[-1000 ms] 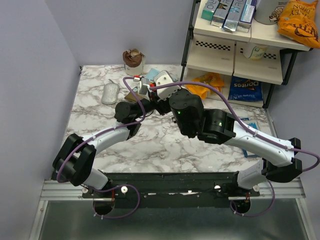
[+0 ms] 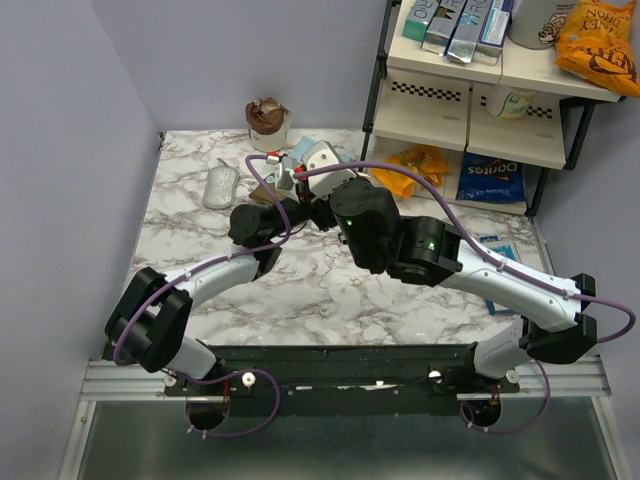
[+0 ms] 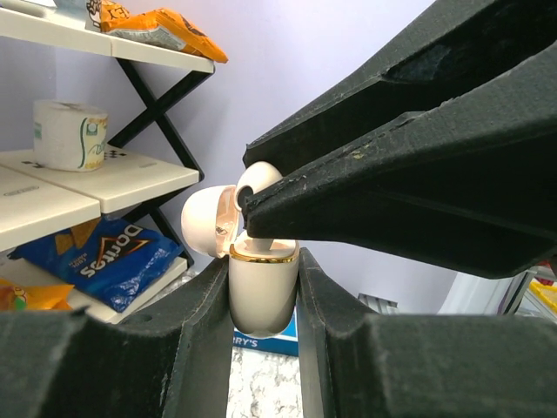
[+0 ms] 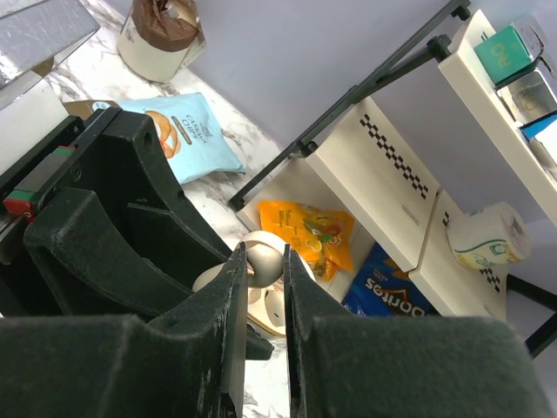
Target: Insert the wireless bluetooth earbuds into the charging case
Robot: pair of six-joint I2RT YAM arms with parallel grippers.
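Note:
In the left wrist view, the white charging case [image 3: 263, 292] with a gold rim stands upright, its lid [image 3: 205, 218] swung open to the left. My left gripper is shut on the case body. Directly above the opening, a white earbud [image 3: 258, 177] is pinched in my right gripper, whose dark fingers [image 3: 392, 165] reach in from the right. The same earbud [image 4: 264, 264] shows its rounded head in the right wrist view, between the tips of the right gripper. How deep its lower end sits in the case is hidden by the fingers.
Behind the grippers stands a shelf [image 2: 420, 105] with boxes and snack bags. A brown-topped container [image 2: 266, 118] and a silvery-grey pouch [image 2: 221, 186] rest at the back left of the marble table [image 2: 300, 300]. The table's front middle is bare.
My right arm has shifted slightly to the left in the top view during the last second. The left arm holds its place.

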